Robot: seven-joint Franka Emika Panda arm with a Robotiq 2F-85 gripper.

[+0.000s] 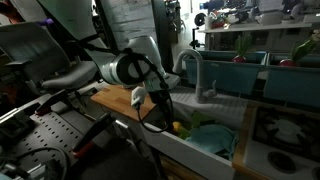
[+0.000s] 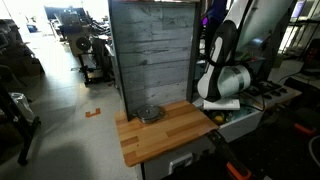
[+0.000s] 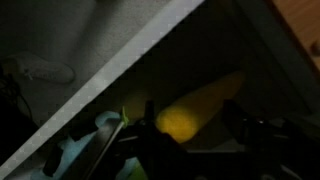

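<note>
A yellow-orange, elongated object (image 3: 195, 110) lies in the dark sink basin (image 3: 110, 75), large in the wrist view. My gripper is low in the basin, with dark fingers on both sides of this object. Shadow hides whether the pads touch it, so I cannot tell whether they are shut on it. In exterior view 1 the gripper is down inside the near-left end of the sink, its tips mostly hidden. A small yellow patch (image 1: 180, 128) shows beside it there.
A teal cloth (image 1: 216, 139) and green items (image 1: 196, 120) lie farther right in the sink. The faucet (image 1: 200, 72) rises behind, the stove (image 1: 285, 130) stands to the right, and a wooden board (image 1: 115, 98) lies to the left. A pan (image 2: 148, 113) sits on the wooden counter (image 2: 165, 138).
</note>
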